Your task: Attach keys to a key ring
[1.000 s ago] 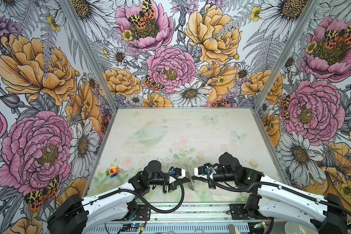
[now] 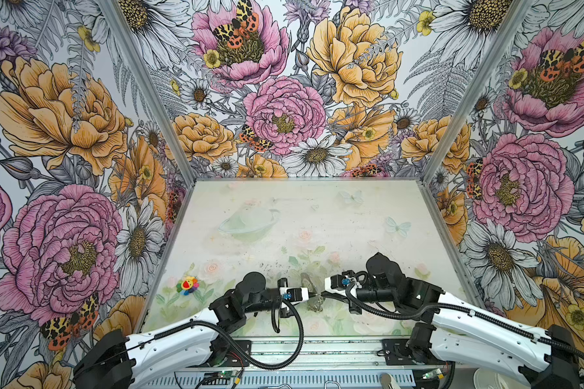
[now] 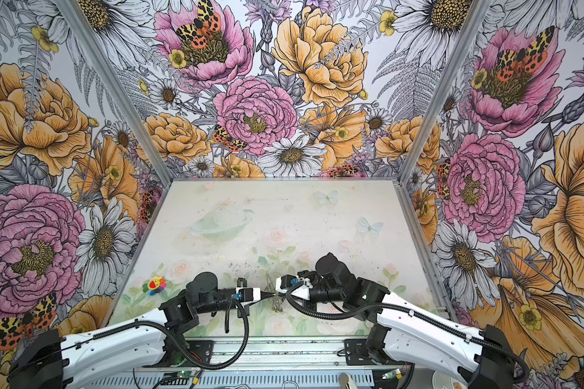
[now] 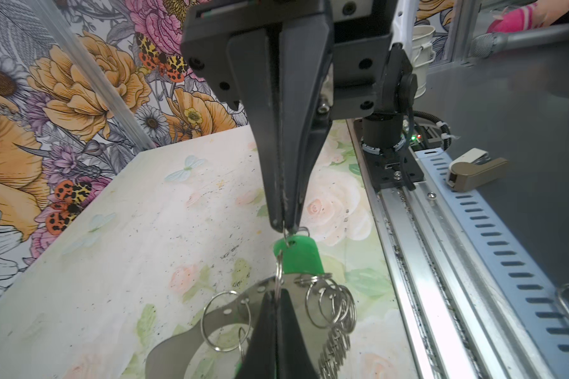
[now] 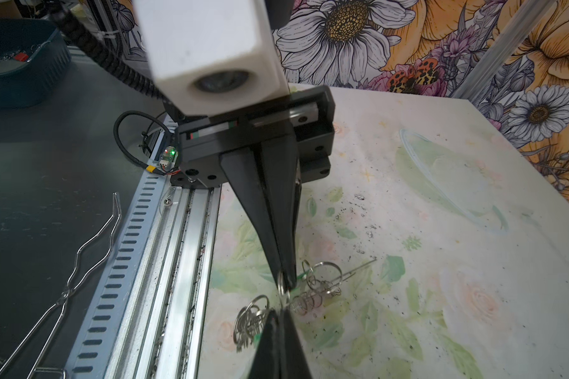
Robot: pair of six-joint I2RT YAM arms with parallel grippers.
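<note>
My left gripper [image 2: 314, 296] and right gripper [image 2: 325, 294] meet tip to tip above the front middle of the table, both shut. In the left wrist view, a thin metal ring [image 4: 278, 273] rises from the left fingertips toward the right ones, which pinch thin wire by a green tag [image 4: 299, 255]. Around them hang a looser ring [image 4: 226, 321], a bunch of rings and chains [image 4: 335, 306] and a curved grey metal piece [image 4: 183, 347] with holes. Rings and chains [image 5: 249, 323] also show in the right wrist view. How the rings are linked, and any key shapes, cannot be made out.
A small multicoloured toy [image 2: 187, 284] lies on the left of the table [image 2: 305, 207], whose back is clear. Metal rails [image 4: 423, 303] edge the front. Beyond are wire tongs [image 5: 63, 297], a beige clip-like object [image 4: 480, 170] and a teal basket [image 5: 25, 63].
The left gripper has turned about its wrist and shifted slightly left and toward the front. The hanging metal pieces sit differently and spread farther back. My right arm has barely moved.
</note>
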